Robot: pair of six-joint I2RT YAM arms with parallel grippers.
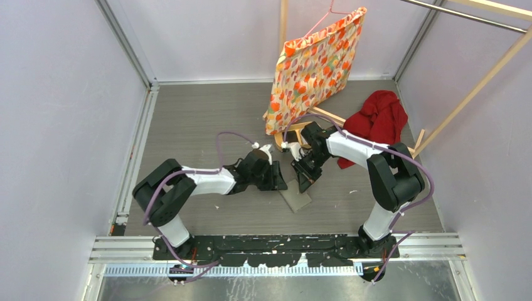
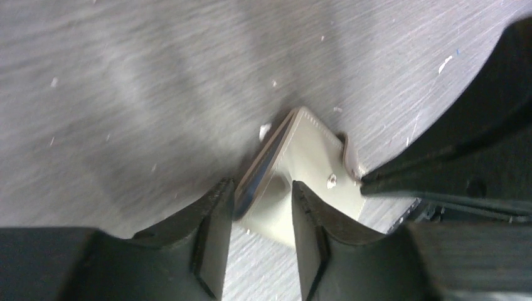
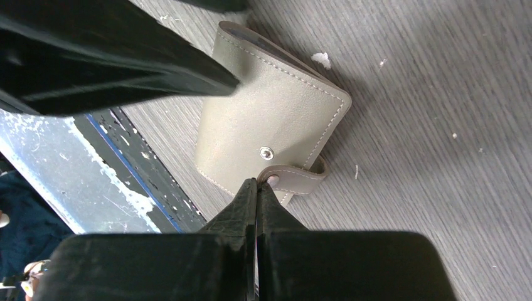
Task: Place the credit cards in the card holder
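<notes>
The beige card holder (image 1: 296,199) lies folded on the table between my two arms. Its strap (image 3: 295,179) is unsnapped, curling off one edge. In the left wrist view the holder (image 2: 307,163) shows a dark gap along its fold-over edge. My left gripper is part open at the holder's near corner, its fingers (image 2: 304,207) spread around that edge; whether they touch it, I cannot tell. The right gripper is shut, its tips at the strap, with nothing visible between them. I see no credit cards in any view.
Behind the arms, a patterned cloth (image 1: 313,72) hangs on a hanger near a wooden frame. A red cloth (image 1: 378,119) lies at the back right. The table's left side (image 1: 182,125) is clear.
</notes>
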